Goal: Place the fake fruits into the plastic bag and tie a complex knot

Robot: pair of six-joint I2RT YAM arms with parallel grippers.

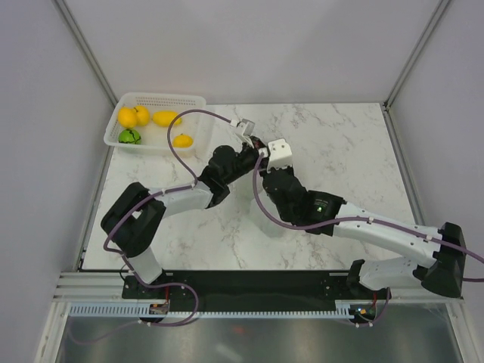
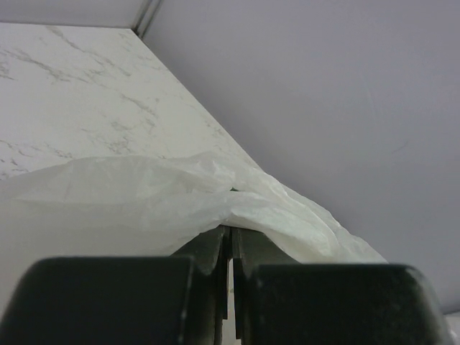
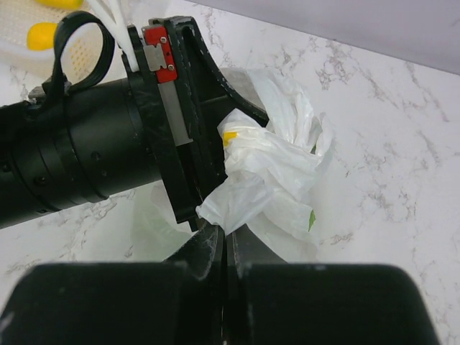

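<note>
My two grippers meet over the white plastic bag [image 1: 265, 219] near the table's middle. In the left wrist view my left gripper is shut, with thin bag film [image 2: 144, 205] draped over its fingertips. In the right wrist view my right gripper is shut at a gathered end of the crumpled bag [image 3: 280, 158], right beside the left gripper's housing. Yellow and green bits show through the bag's folds. How much film sits between either pair of fingers is partly hidden.
A white basket [image 1: 155, 142] at the back left holds several yellow fruits and a green one [image 1: 129, 136]. Bare marble table [image 1: 348, 144] lies at the back right and left front. Walls border the table at back and sides.
</note>
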